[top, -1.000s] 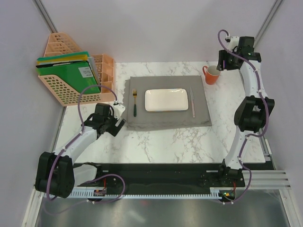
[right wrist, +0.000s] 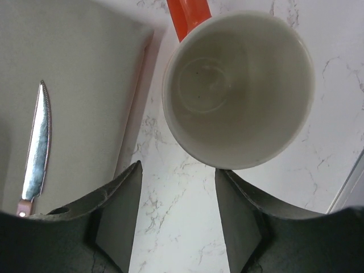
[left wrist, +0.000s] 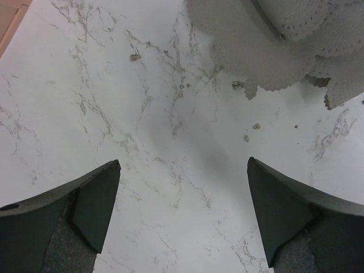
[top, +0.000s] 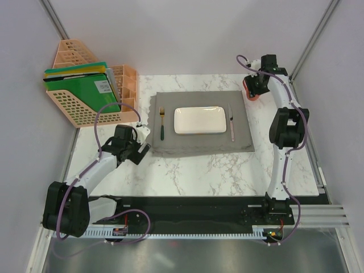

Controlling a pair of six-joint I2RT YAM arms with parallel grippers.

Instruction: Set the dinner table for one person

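A grey placemat [top: 199, 145] carries a white rectangular plate [top: 199, 120], with a fork [top: 162, 123] on its left and a knife [top: 231, 122] on its right. Beyond the mat's top right corner stands an orange mug [top: 250, 95], upright, its handle [right wrist: 190, 12] on the left side. My right gripper hangs over the mug's near side, partly open. One fingertip appears close to the pale rim; whether they touch I cannot tell. Near the mat's lower left corner, my left gripper is open over bare marble, nothing between its fingers.
A peach basket [top: 128, 91] holding green folders [top: 79, 85] stands at the back left. The marble table [top: 199, 176] is clear in front of the mat. Walls close off the back and sides. The mat's lower left edge [left wrist: 273, 74] is rumpled.
My right gripper has moved left, from the right of the mug to over it, and now covers much of it in the top view. The left arm has stayed still.
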